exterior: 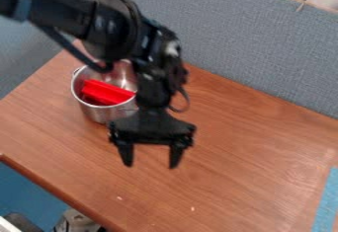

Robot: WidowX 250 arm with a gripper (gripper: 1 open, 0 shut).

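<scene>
A steel pot (85,108) sits on the left of the wooden table, partly hidden by the arm, with a red object (105,92) inside it. The black gripper (150,155) is to the front right of the pot, open over bare wood, with its two fingers apart and nothing visible between them.
The wooden table (238,177) is clear on the right and in the front. A grey padded wall (238,48) runs along the back. The table's front-left edge drops to a blue floor.
</scene>
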